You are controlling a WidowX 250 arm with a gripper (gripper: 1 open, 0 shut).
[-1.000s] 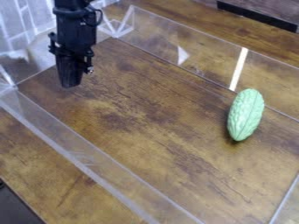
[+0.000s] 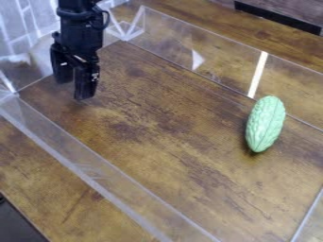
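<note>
My black gripper (image 2: 74, 74) hangs at the upper left, low over the wooden surface, with its fingers apart and nothing visible between them. A pale green bumpy gourd-like vegetable (image 2: 265, 123) lies at the right, well away from the gripper, its long axis running toward and away from the camera.
Clear plastic walls (image 2: 101, 185) edge the wooden work area (image 2: 164, 142) on several sides, with white strips on the far side. The middle of the surface is clear.
Since a second ago my gripper has opened above the surface at the left. It is in almost the same place as about a second ago. The vegetable has not moved.
</note>
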